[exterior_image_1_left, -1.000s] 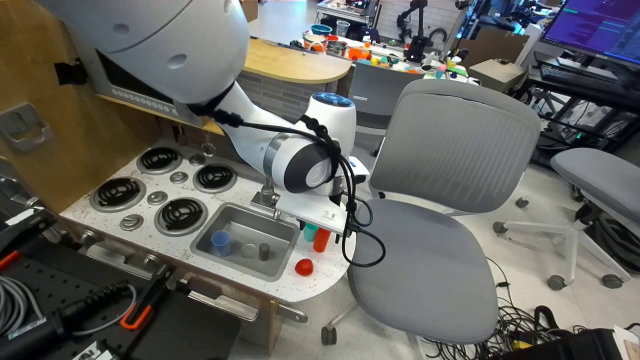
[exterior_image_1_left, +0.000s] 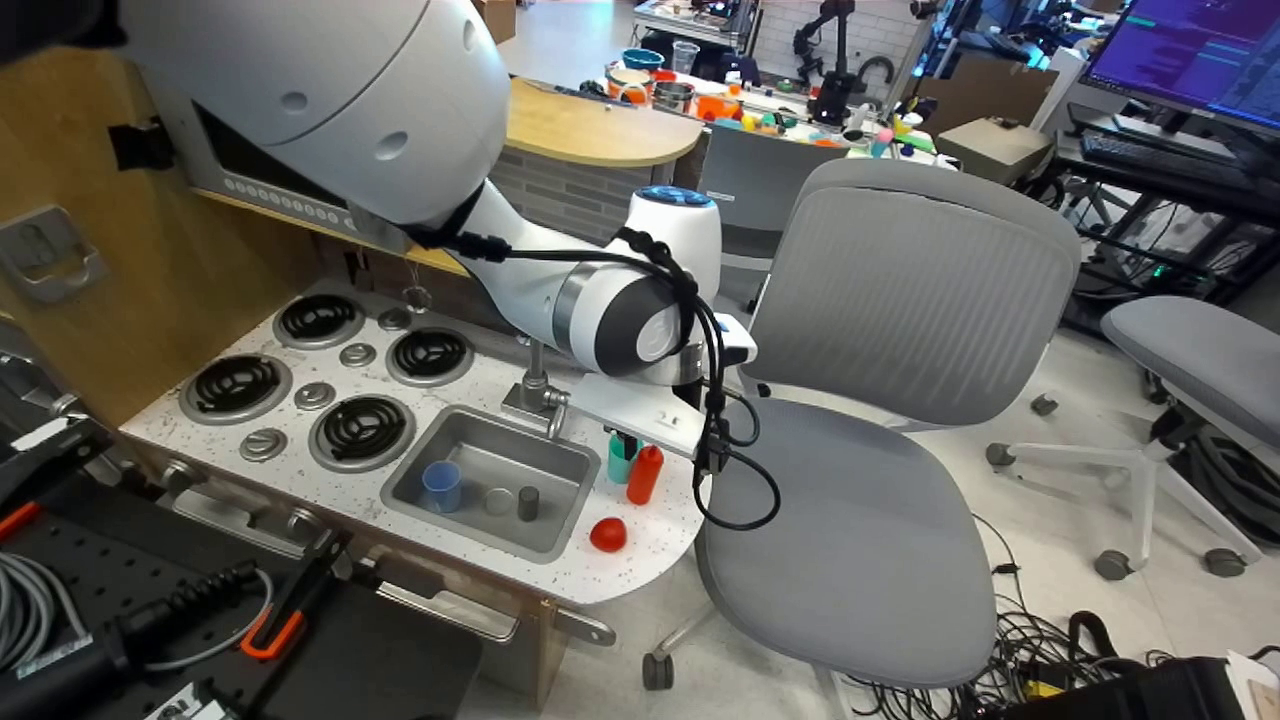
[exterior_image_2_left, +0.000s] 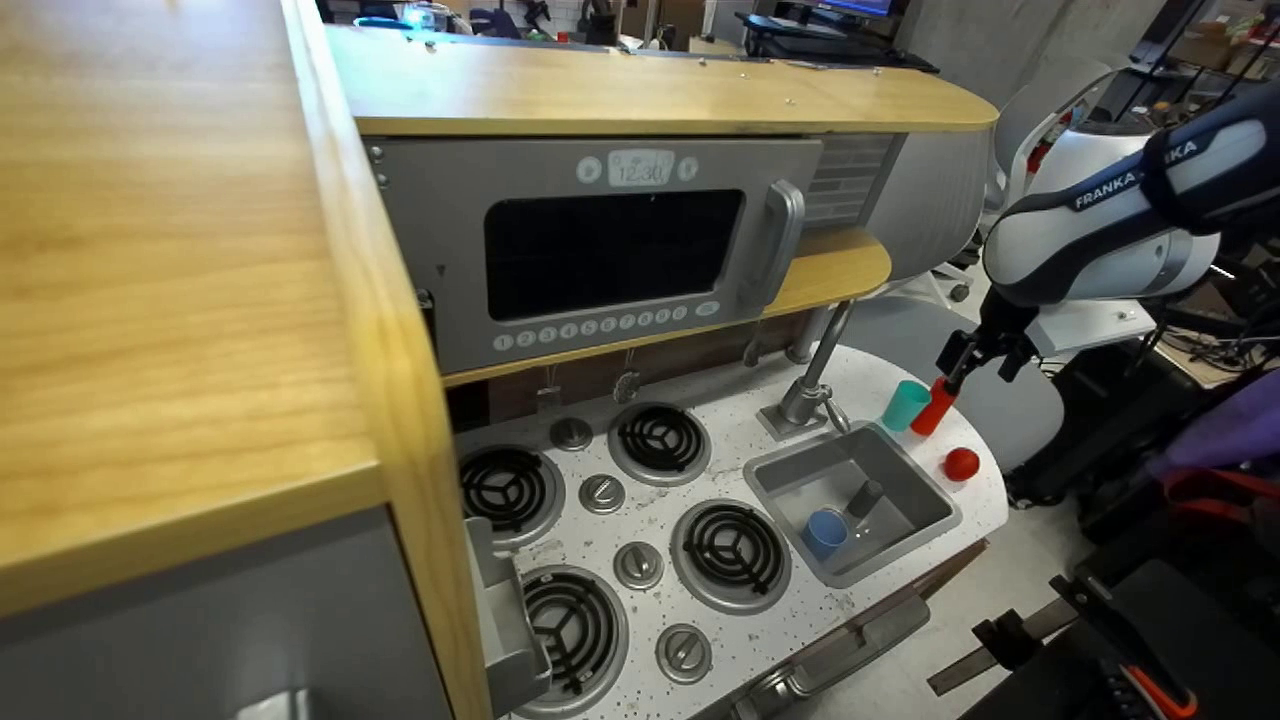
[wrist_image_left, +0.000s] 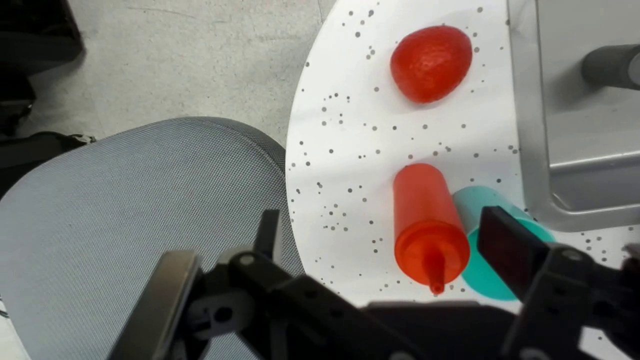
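My gripper stands open above the rounded end of the counter. In the wrist view an upright red squeeze bottle (wrist_image_left: 424, 198) shows between the fingers, closer to the right one, and I see no contact. A teal cup (wrist_image_left: 480, 201) stands right beside the bottle, partly covered by the right finger (wrist_image_left: 505, 246). The left finger (wrist_image_left: 268, 237) is over the counter's edge. Further along the counter lies a red, rounded tomato-like object (wrist_image_left: 432, 63), apart from the gripper. From exterior view 2, the gripper (exterior_image_2_left: 981, 360) appears just above the bottle (exterior_image_2_left: 933, 408).
The sink (exterior_image_1_left: 438, 450) beside these things holds a blue cup (exterior_image_1_left: 441, 485) and a small grey cylinder (exterior_image_1_left: 528, 503). Behind the sink rises a faucet (exterior_image_2_left: 804, 402). A grey chair (exterior_image_1_left: 840, 540) stands against the counter's rounded end. Stove burners (exterior_image_1_left: 362, 428) occupy the far side.
In exterior view 1 the arm and gripper have shifted a little to the right and upward, uncovering more of the red bottle. The objects on the counter have stayed in place.
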